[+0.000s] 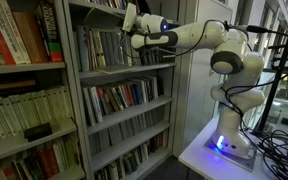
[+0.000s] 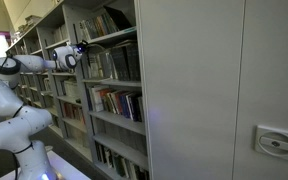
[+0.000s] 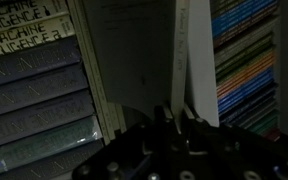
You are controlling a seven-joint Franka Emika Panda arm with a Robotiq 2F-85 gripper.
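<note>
A thin book with a dark cover and a pale spine (image 3: 180, 50) stands out from my gripper in the wrist view. The gripper is shut on it near its lower end; dim light hides the fingertips' exact contact. In the first exterior view the gripper (image 1: 134, 32) is high in front of the upper shelves, with the pale book (image 1: 131, 15) pointing up from it. From the other side, the gripper (image 2: 81, 47) shows small beside the upper shelf, and the book's outline is hard to make out.
Rows of books (image 1: 124, 98) fill the grey bookcase (image 1: 87, 100) below and behind the gripper. Stacked dark volumes (image 3: 39, 105) lie to the left in the wrist view, coloured ones (image 3: 246, 60) to the right. A white table (image 1: 209, 160) carries the arm's base.
</note>
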